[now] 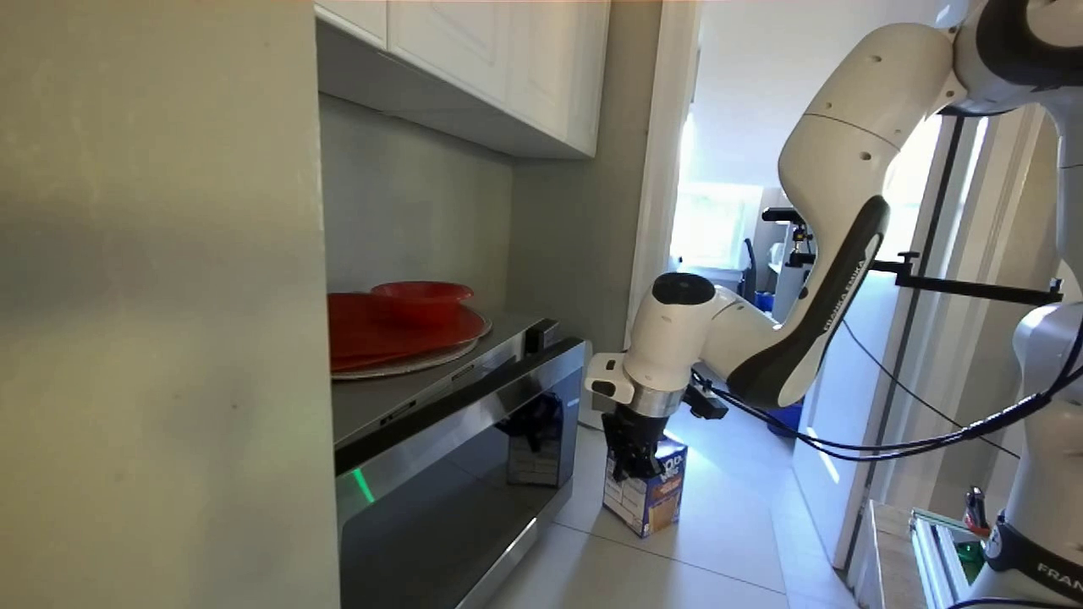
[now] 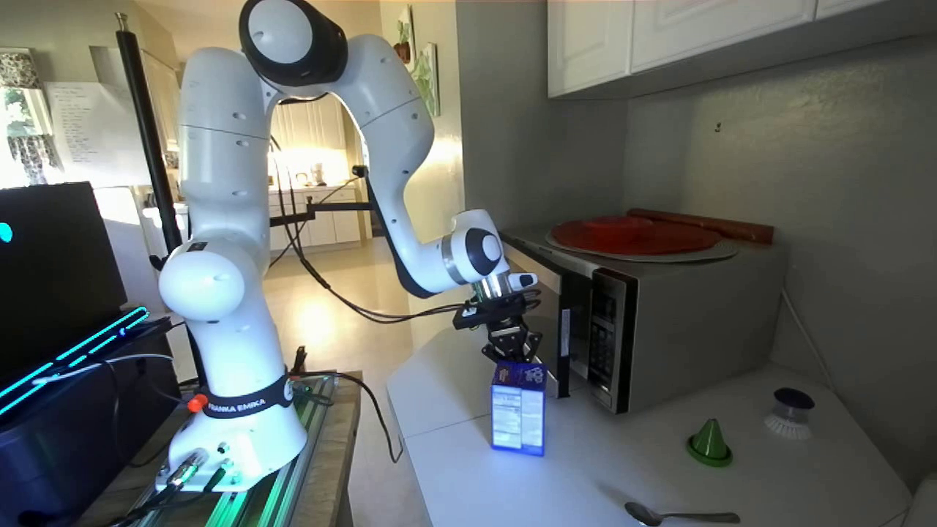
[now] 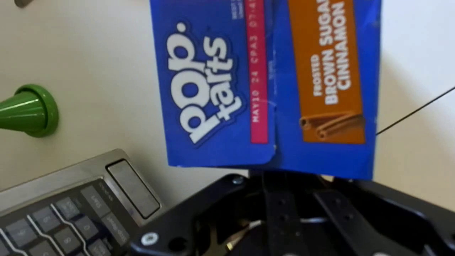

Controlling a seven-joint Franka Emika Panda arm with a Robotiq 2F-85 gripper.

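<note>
A blue Pop-Tarts box (image 2: 518, 408) stands upright on the white counter in front of the microwave. Its top (image 3: 213, 81) fills the upper middle of the wrist view, with frosted brown sugar cinnamon lettering. My gripper (image 1: 637, 469) points down at the box, its black fingers (image 3: 279, 204) against or very close to the box's near top edge. The fingers are shut together, and nothing shows between them. Whether they touch the box cannot be told. The microwave (image 2: 694, 325) has its door (image 1: 457, 467) standing open beside the box.
A green cone-shaped juicer (image 2: 709, 442), a brush (image 2: 790, 413) and a spoon (image 2: 681, 515) lie on the counter toward the right of exterior view 2. Red dishes (image 1: 406, 330) rest on the microwave. White cabinets (image 2: 676, 39) hang above. Bare counter lies in front of the box.
</note>
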